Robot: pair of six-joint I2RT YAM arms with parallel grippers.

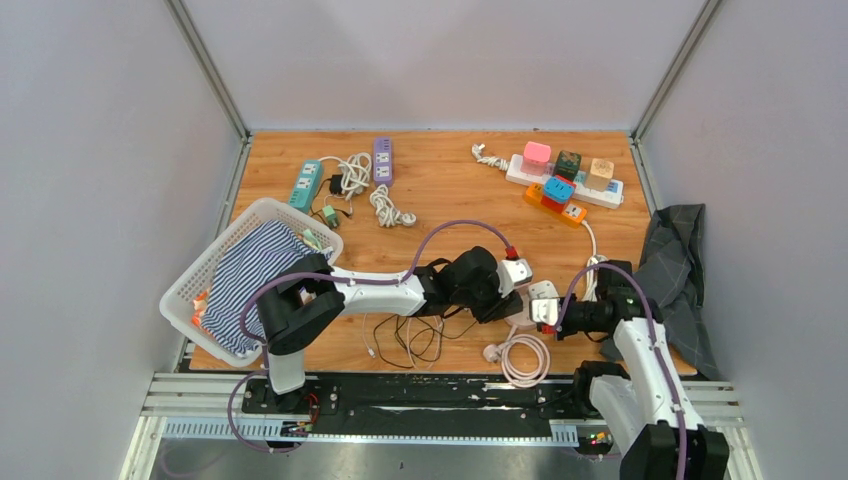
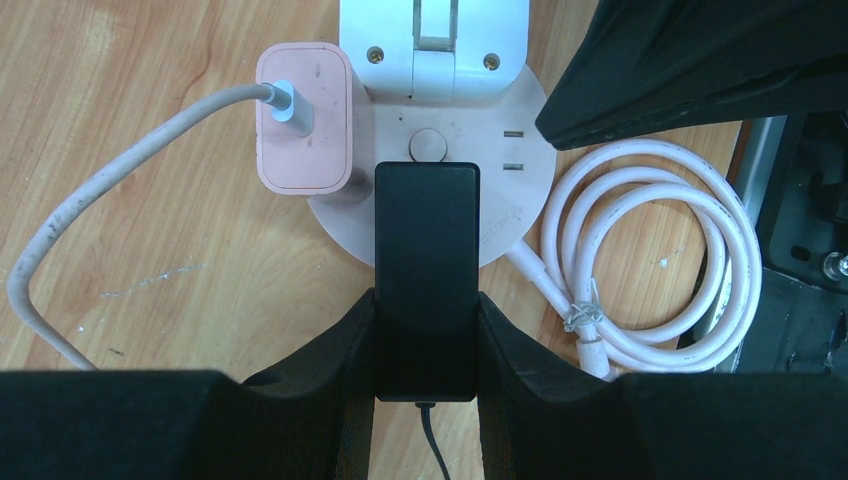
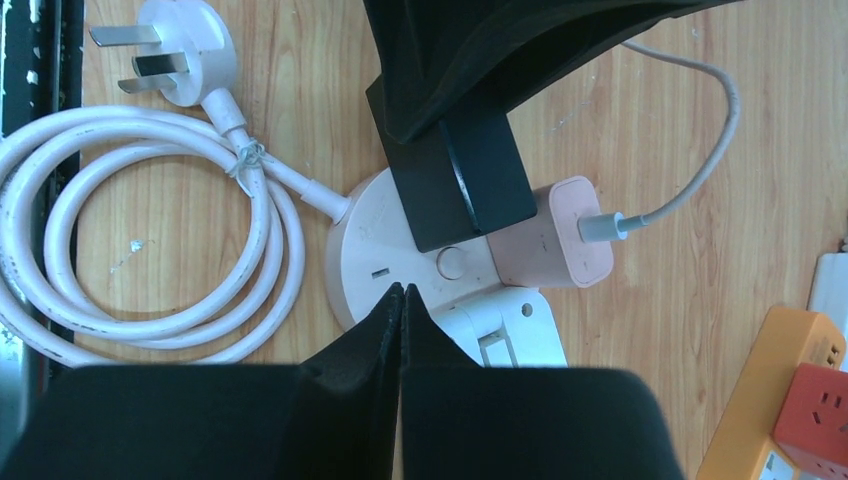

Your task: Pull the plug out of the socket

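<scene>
A black block-shaped plug with a thin black cord is held in my left gripper, which is shut on it. It lies over the round white socket base; whether its prongs are still in the base cannot be told. My right gripper is shut with nothing between its fingers, its tips close above the base's edge beside a slot. Contact there is unclear. A pink charger with a white cable and a white adapter also sit on the base.
The base's coiled white cable and three-pin plug lie near the table's front edge. Thin cords pass under my left arm. A white basket stands left; power strips lie behind. The central back table is clear.
</scene>
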